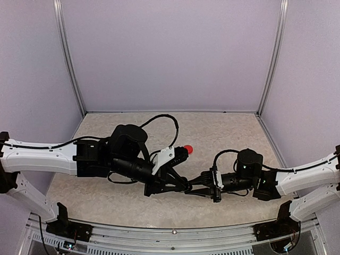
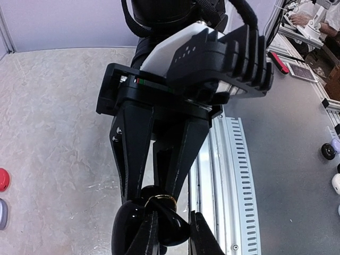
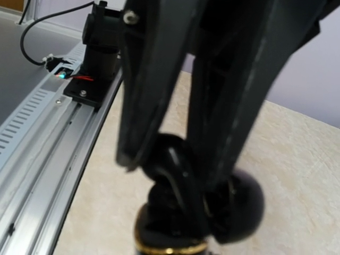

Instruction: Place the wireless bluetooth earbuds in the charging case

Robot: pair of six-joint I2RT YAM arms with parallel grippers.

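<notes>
My two grippers meet low in the middle of the top view. The right gripper is shut on the black charging case, whose rounded, glossy body hangs below its fingers in the left wrist view. My left gripper is shut on a small black earbud, held right at the case; in the right wrist view the case's gold rim shows among the dark parts. Whether the earbud sits inside its slot, I cannot tell.
A red round object lies on the board behind the grippers, with a grey object near it. The rest of the board is clear; a metal rail runs along the front edge.
</notes>
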